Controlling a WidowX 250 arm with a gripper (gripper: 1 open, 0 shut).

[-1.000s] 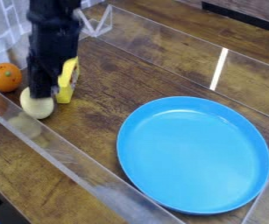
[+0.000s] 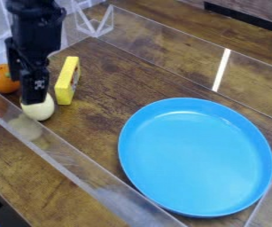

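Observation:
My black gripper reaches down at the upper left, over a white egg-shaped object, with its tips close to the top of it; it looks open, and whether it touches is hard to tell. An orange round fruit lies just left of it, partly behind the gripper. A yellow block lies to the right of the gripper.
A large blue plate fills the lower right. The wooden table is clear in the middle. Clear plastic edges run along the left and lower left.
Over the last second the gripper moved a little further left, near the egg-shaped object and the orange fruit. The objects appear to stay in place.

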